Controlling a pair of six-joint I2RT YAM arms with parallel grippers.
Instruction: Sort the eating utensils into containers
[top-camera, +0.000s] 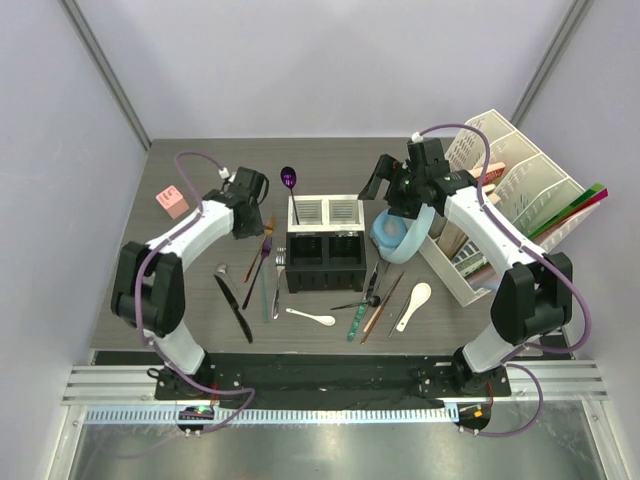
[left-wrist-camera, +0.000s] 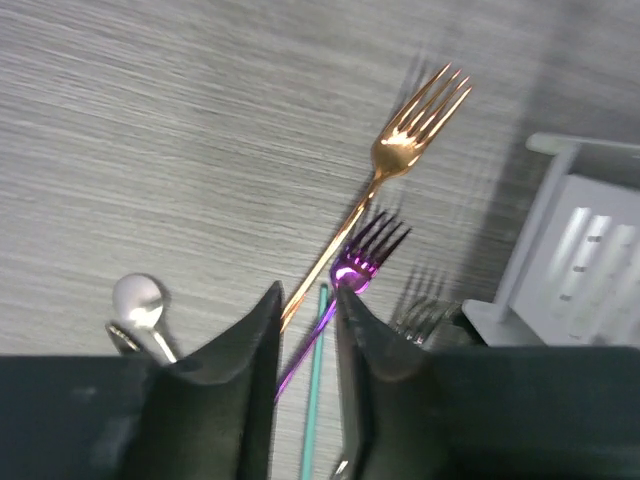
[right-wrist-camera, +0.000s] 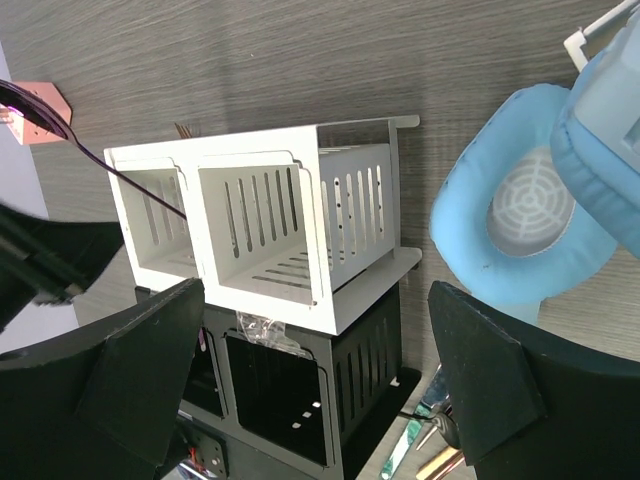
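My left gripper hangs over the utensils left of the caddy; whether anything is between its fingers is unclear. Below it lie a gold fork (left-wrist-camera: 395, 150), purple fork (left-wrist-camera: 357, 268), teal utensil (left-wrist-camera: 312, 400) and silver spoon (left-wrist-camera: 138, 296). The two-tier caddy has white compartments (right-wrist-camera: 255, 230) and black ones (right-wrist-camera: 275, 400); a purple spoon (top-camera: 289, 177) stands in a white one. My right gripper is open, empty, above the caddy's right. A black knife (top-camera: 233, 305), white spoons (top-camera: 415, 305) and other utensils lie near the front.
A large white rack (top-camera: 460, 280) with boards fills the right side. Blue padded objects (right-wrist-camera: 470, 200) lie beside the caddy. A pink cube (top-camera: 172, 202) sits at the far left. The table's back is fairly clear.
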